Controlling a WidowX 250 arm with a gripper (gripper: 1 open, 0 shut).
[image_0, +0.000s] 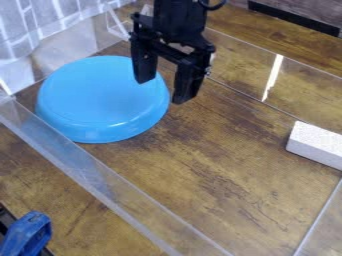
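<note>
The black gripper (166, 78) hangs at top centre of the camera view, its two fingers spread apart over the right edge of a blue round object (96, 98), with nothing visible between them. The blue object lies flat on the wooden floor of the bin. A white block (315, 142) rests at the right side.
A blue clamp handle (23, 236) lies at the bottom left, beyond a clear plastic wall. Clear plastic edges run along the left and lower right. The wooden surface (214, 170) in the middle and lower right is bare.
</note>
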